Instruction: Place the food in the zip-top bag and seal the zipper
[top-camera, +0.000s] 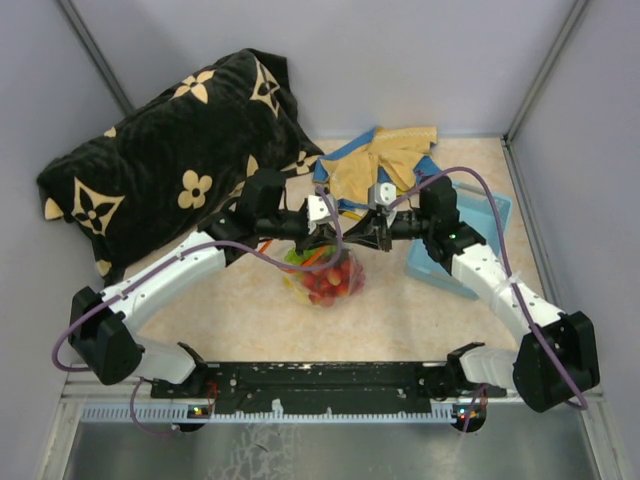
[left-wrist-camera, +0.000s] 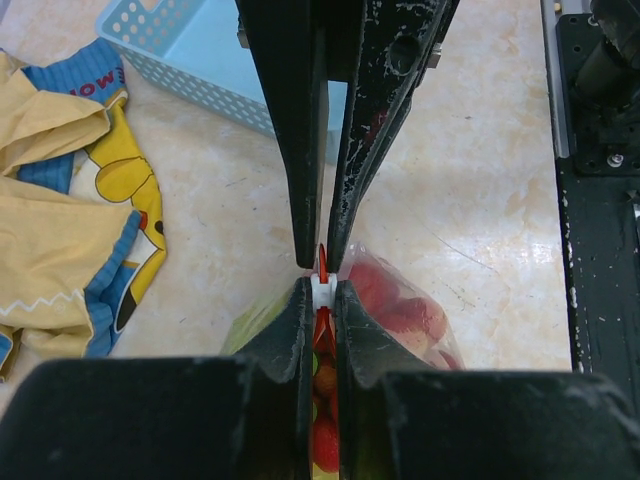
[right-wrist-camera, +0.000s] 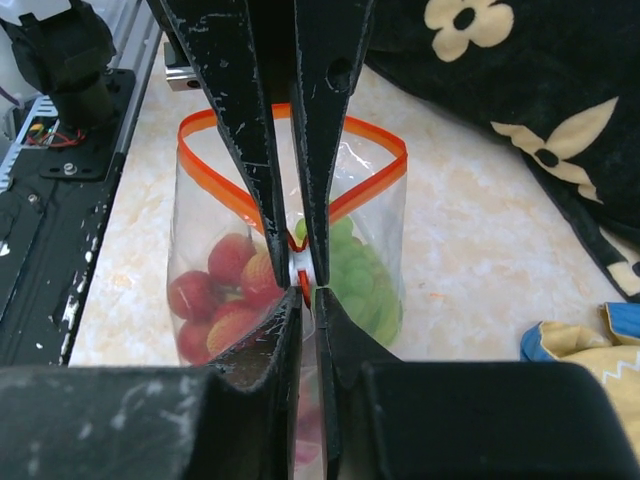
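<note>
The clear zip top bag (top-camera: 325, 278) stands mid-table with red fruit (right-wrist-camera: 230, 258) and green grapes (right-wrist-camera: 365, 290) inside. Its orange zipper (right-wrist-camera: 378, 180) bows open on the far side in the right wrist view. My left gripper is shut on the white zipper slider (left-wrist-camera: 323, 291), at one end of the bag's mouth. Facing it, my right gripper has its fingertips on either side of the short orange zipper end sticking out past the slider. A narrow gap still shows between those fingers, so it stands slightly open.
Behind the bag lies a yellow and blue cloth (top-camera: 375, 165). An empty light-blue basket (top-camera: 440, 280) sits under and beside the right arm. A dark flowered blanket (top-camera: 190, 150) fills the back left. Bare table lies in front of the bag.
</note>
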